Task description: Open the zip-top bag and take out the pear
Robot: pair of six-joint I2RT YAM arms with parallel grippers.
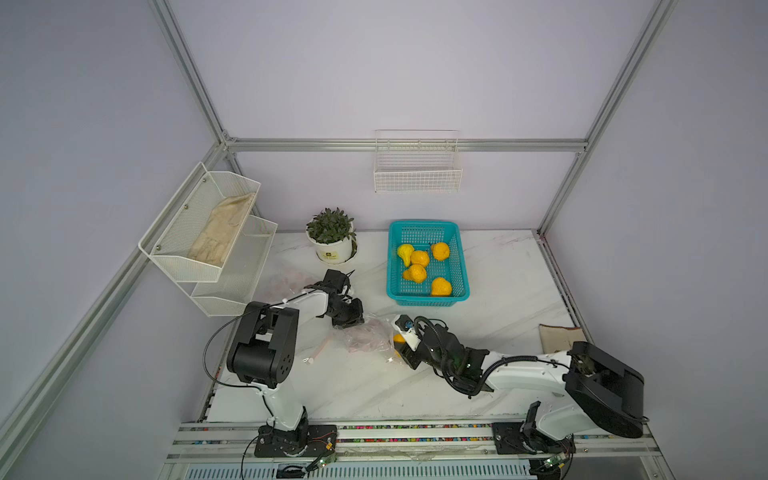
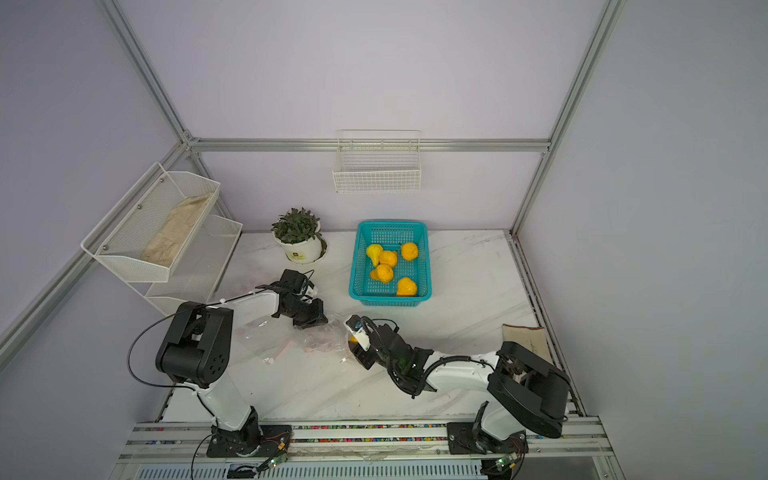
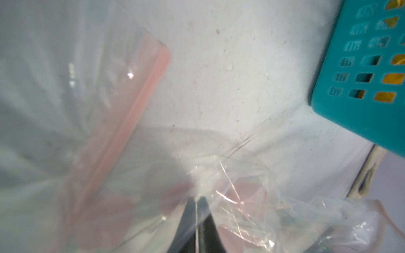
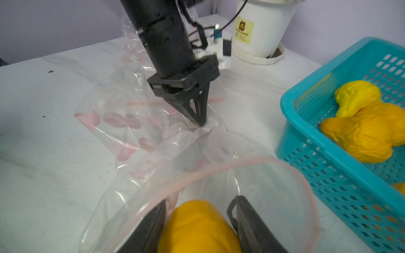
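Note:
A yellow-orange pear point(image 4: 200, 229) sits between the fingers of my right gripper, which is shut on it. The clear zip top bag point(image 4: 126, 139), with pinkish spots, stretches leftward across the table. Its open mouth, edged by a pink band, loops around the pear and right fingertips in the right wrist view. My left gripper points down into the film, tips close together. In the left wrist view its fingers point(image 3: 181, 227) sit behind blurred plastic, so whether they pinch the bag is unclear. The pear shows as a small orange patch point(image 1: 399, 339) from above.
A teal basket point(image 1: 389, 272) holding several yellow and orange fruits stands behind my right gripper. A potted plant point(image 1: 330, 240) is at the back left, near a white wire rack point(image 1: 176, 268). A flat tan cloth lies at the far right. The front table is mostly clear.

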